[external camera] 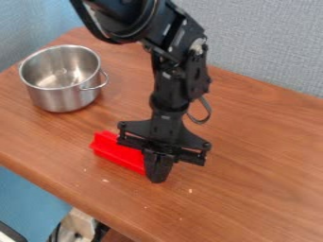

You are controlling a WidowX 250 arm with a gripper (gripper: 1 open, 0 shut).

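Observation:
My black gripper (158, 168) is low over the wooden table (252, 189), its fingers pointing down at the right end of a red block (116, 151). The block lies on the table and runs behind the gripper, so its right end is hidden. The fingers look close together; whether anything is between them cannot be seen clearly.
A steel pot (60, 85) with side handles stands at the back left. The table's left edge runs diagonally near the block, with blue floor beyond. The right part of the table is clear, with a grey wall behind.

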